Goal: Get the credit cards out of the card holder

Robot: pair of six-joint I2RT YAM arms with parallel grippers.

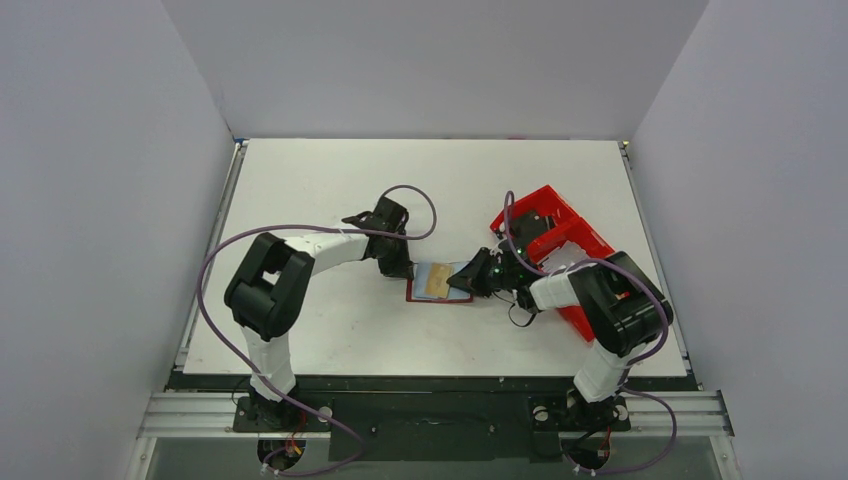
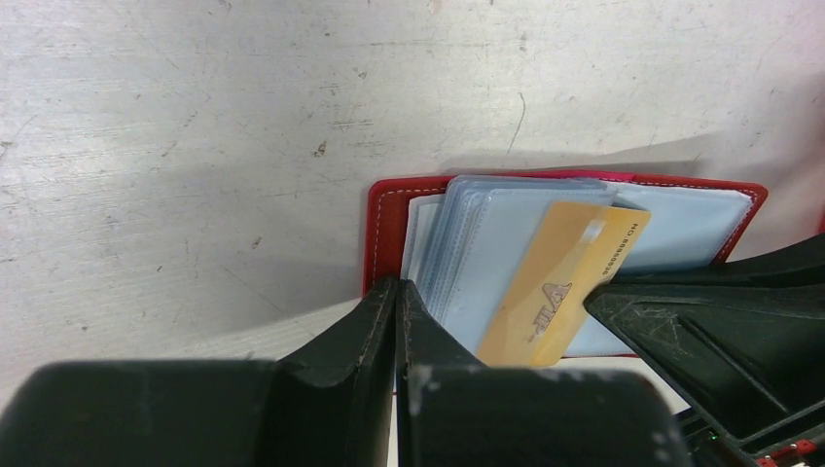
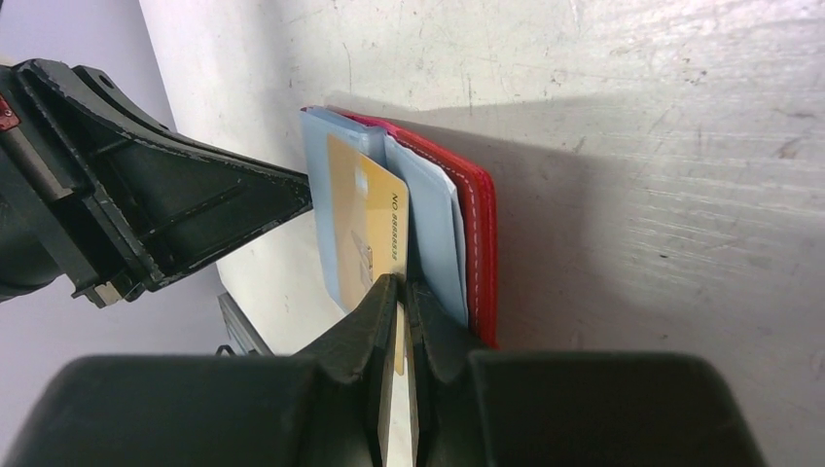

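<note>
The red card holder (image 2: 383, 229) lies spread on the table with its pale sleeves (image 2: 486, 243) facing up. A gold card (image 2: 584, 263) slants across one clear sleeve, its printed edge sticking out. At the holder's left cover edge my left gripper is shut; whether it pinches that rim is hidden. My right gripper has its fingertips close together at the card's protruding edge. The card's thin edge shows in the narrow gap there, but a firm grip cannot be made out. Both grippers flank the holder in the top view.
A red divided box (image 1: 550, 200) stands at the right, partly under the right arm, with dark and clear items inside. The white table (image 1: 320, 180) is bare at the back, on the left and in front of the holder.
</note>
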